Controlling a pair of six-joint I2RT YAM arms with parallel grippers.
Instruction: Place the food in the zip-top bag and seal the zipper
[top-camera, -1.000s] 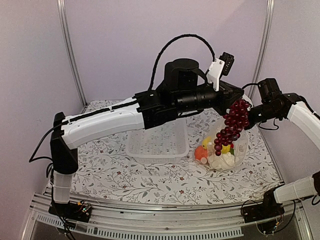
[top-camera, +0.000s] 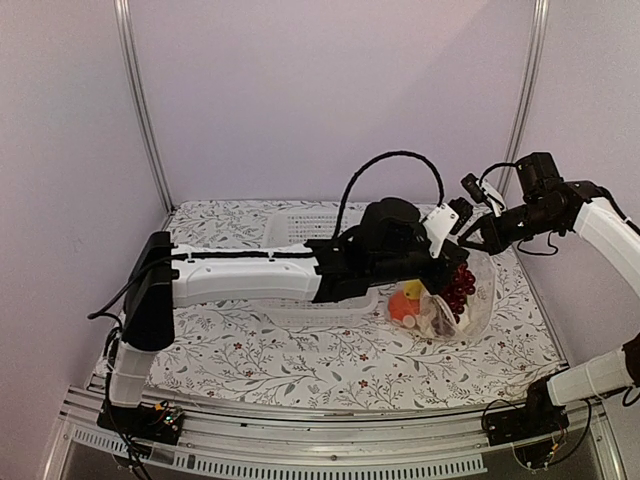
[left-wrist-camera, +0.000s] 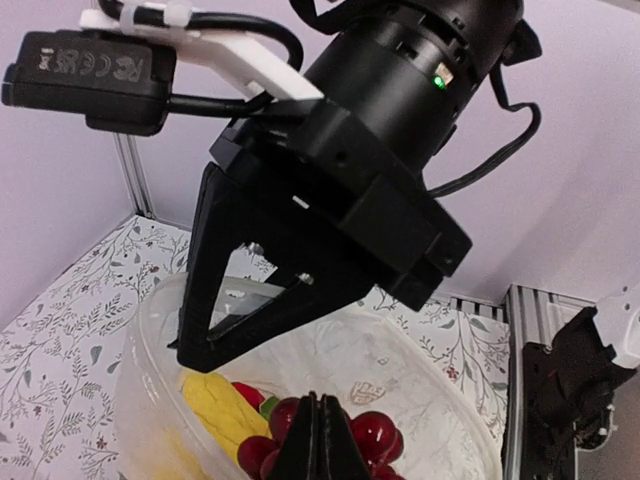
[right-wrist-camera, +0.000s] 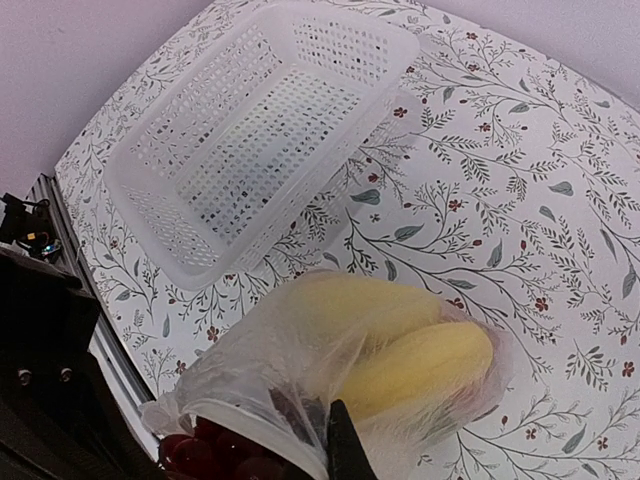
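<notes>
The clear zip top bag (top-camera: 487, 290) stands with its mouth open at the right of the table. Orange food (top-camera: 402, 306) and yellow food show inside it. My left gripper (top-camera: 452, 262) is at the bag's mouth, shut on the dark red grapes (top-camera: 460, 290), which hang inside the bag. In the left wrist view the grapes lie around its closed fingers (left-wrist-camera: 305, 445), close to a yellow item (left-wrist-camera: 222, 405). My right gripper is shut on the bag's rim. Through the film, the right wrist view shows two yellow shapes (right-wrist-camera: 420, 365).
The white perforated basket (right-wrist-camera: 300, 190) stands empty to the left of the bag. My left arm (top-camera: 240, 275) crosses above it. The patterned table's front (top-camera: 300, 375) is clear, and walls close off the back and sides.
My left gripper has come down, taking the grapes from above the bag into its mouth. The right gripper has stayed almost still at the rim.
</notes>
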